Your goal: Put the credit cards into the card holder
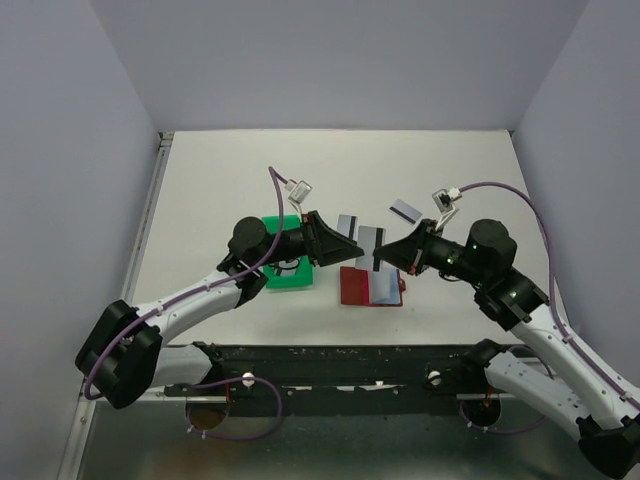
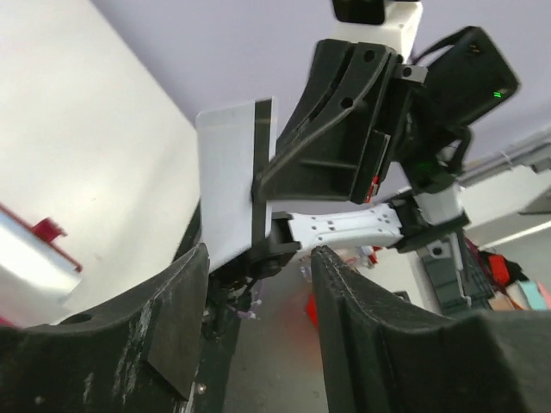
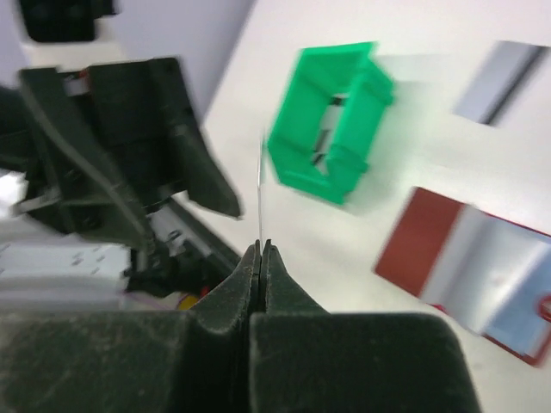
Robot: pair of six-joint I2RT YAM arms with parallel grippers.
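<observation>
A pale card with a dark stripe [image 1: 366, 246] is held up above the table, with my right gripper shut on its striped side. Edge-on, the same card [image 3: 261, 189] rises as a thin line from the right fingertips. My left gripper is open, its fingertips just short of the card. Below lies the opened card holder [image 1: 354, 287], red on the left with pale blue on the right. Another striped card [image 1: 346, 224] lies behind it, and a grey card [image 1: 405, 211] farther right.
A green box [image 1: 289, 281] stands left of the holder, partly under the left arm; something grey [image 3: 328, 129] is inside it. The table [image 1: 240, 165] is clear at the back and left. Both arms are close together over the middle.
</observation>
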